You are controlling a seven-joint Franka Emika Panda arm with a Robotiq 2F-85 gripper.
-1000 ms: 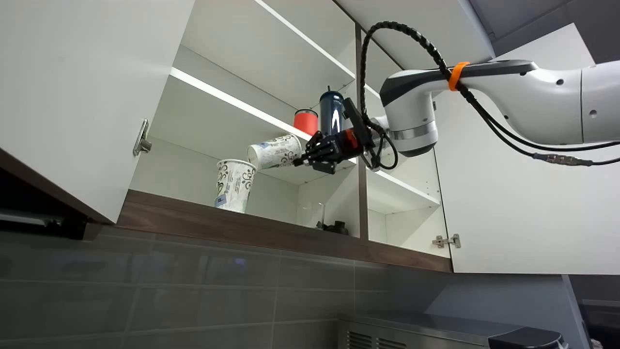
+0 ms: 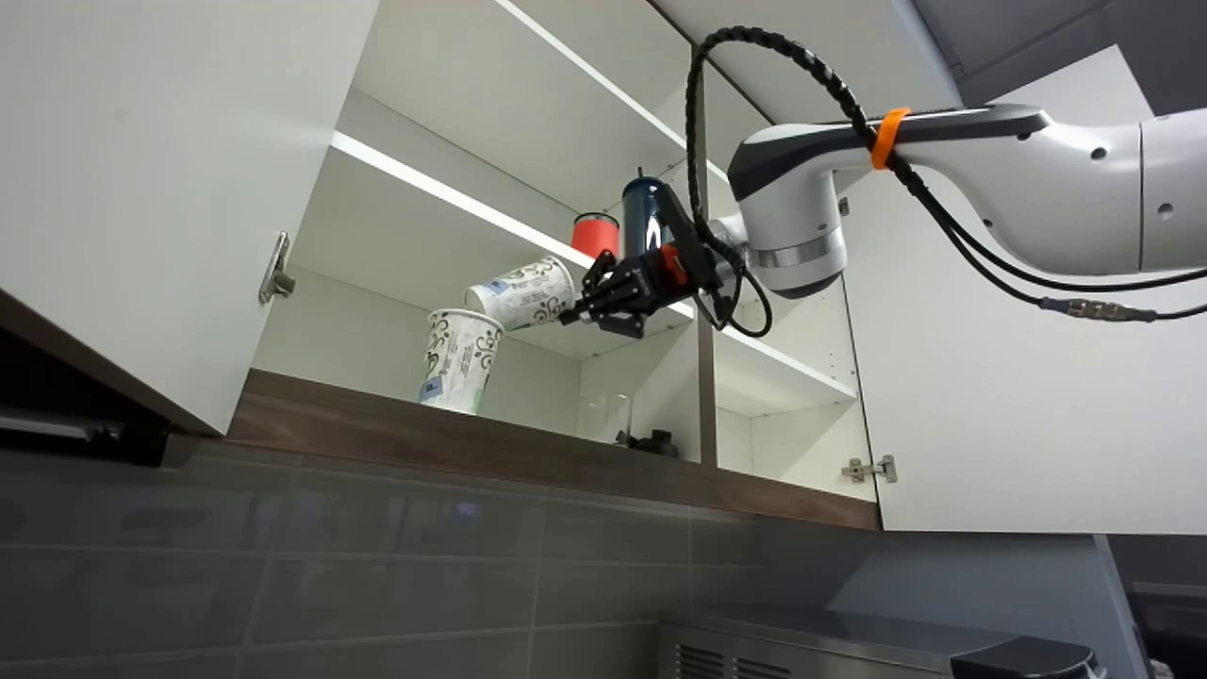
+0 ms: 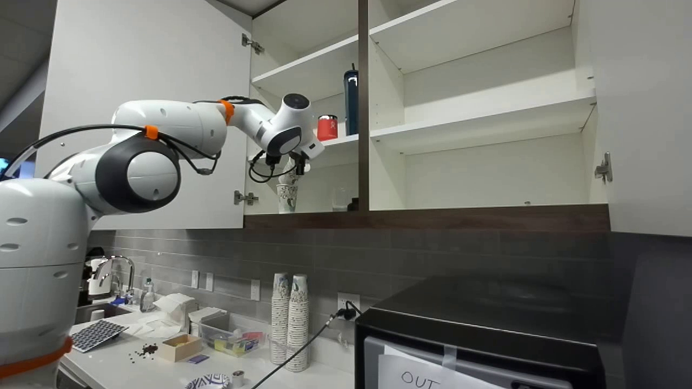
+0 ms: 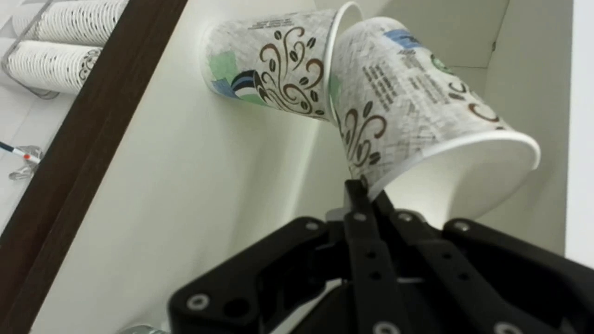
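Observation:
One patterned paper cup [image 2: 526,292] hangs tilted in the air, its rim pinched by my shut gripper [image 2: 569,315]. In the wrist view the fingertips [image 4: 356,192] grip the near edge of that cup [image 4: 412,105], whose open mouth faces the gripper side. A second, matching cup [image 2: 458,360] stands upright on the cabinet's bottom shelf. The base of the tilted cup overlaps the mouth of the standing cup [image 4: 273,64] in view; whether it has entered it I cannot tell.
On the shelf above stand a red tumbler [image 2: 595,234] and a dark blue tumbler [image 2: 645,215]. A clear glass [image 2: 605,417] and a black object [image 2: 655,442] sit right of the cups. Stacked cups [image 3: 298,324] are on the counter below. Both cabinet doors hang open.
My gripper has shifted slightly left with the held cup, bringing it further over the standing cup. The held cup is more tilted, and the standing cup appears to have leaned or shifted slightly right.

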